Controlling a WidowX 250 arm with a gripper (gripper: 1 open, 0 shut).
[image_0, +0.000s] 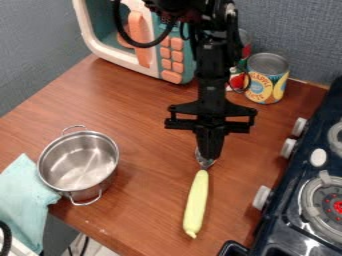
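My black gripper points down over the middle of the wooden counter, its fingers close together at the head of a silver spoon. That head is partly hidden by the fingers, and I cannot tell whether they touch it or grip it. Below, the pale yellow handle of the spoon lies toward the front of the counter.
A steel pot and a teal cloth sit at left. A black stove fills the right edge. Cans and a toy microwave stand at the back. The counter is clear behind the pot.
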